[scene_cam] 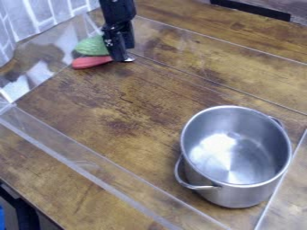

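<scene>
My black gripper (118, 47) is at the upper left, over a green object (90, 46) and a red object (92, 62) lying close together by the clear side barrier. A small shiny metal piece shows just right of the red object, below the gripper. I cannot make out the fingertips well enough to say whether they are open or shut. A steel pot (234, 157) with side handles stands at the lower right.
The wooden table (138, 117) is clear through its middle and upper right. Transparent strips run along the left and lower left, with a pale curtain (24, 36) beyond at the top left.
</scene>
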